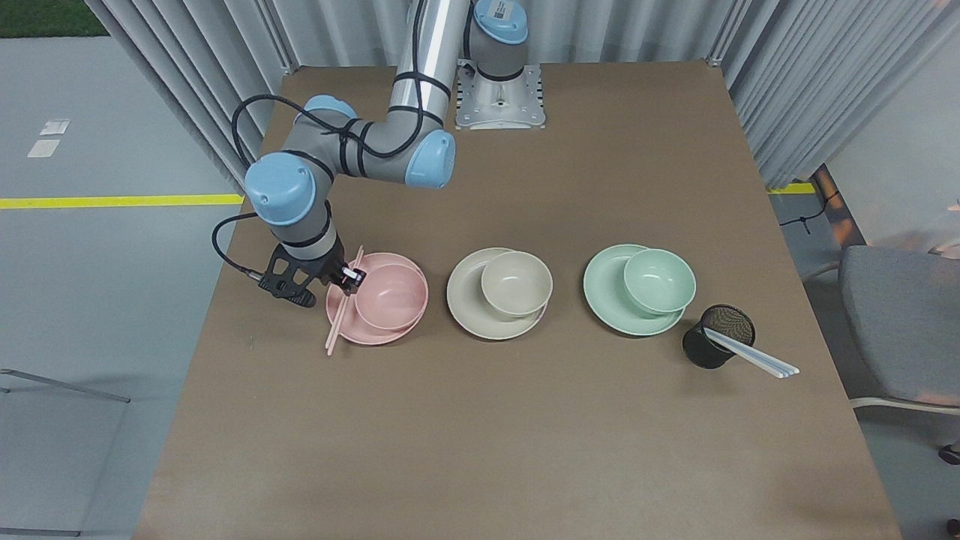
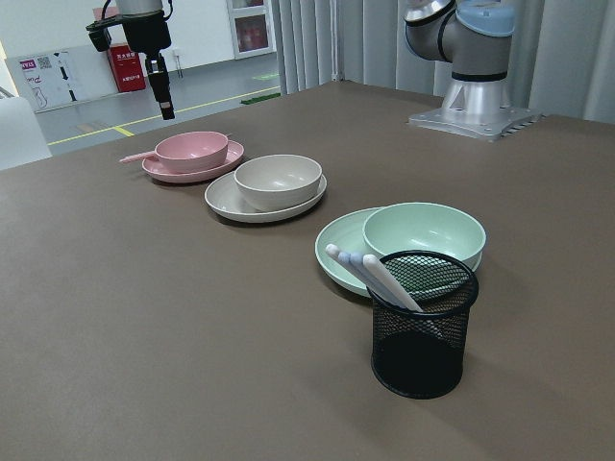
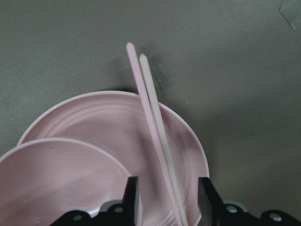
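Two pink chopsticks [image 3: 153, 122] lie across the rim of a pink plate [image 3: 94, 117], beside a pink bowl [image 3: 56, 179] that sits on that plate. My gripper is open above them, the chopsticks appearing between its fingertips from above, not held. In the front view it [image 1: 346, 279] hangs over the left edge of the pink set; in the left view it [image 2: 165, 110] is raised clear of the dishes.
A white bowl [image 1: 517, 280] on its plate stands right of the pink set, then a green bowl [image 1: 659, 279] on its plate. A black mesh cup [image 2: 418, 360] with light chopsticks stands far right. The table's front half [image 1: 513, 441] is clear.
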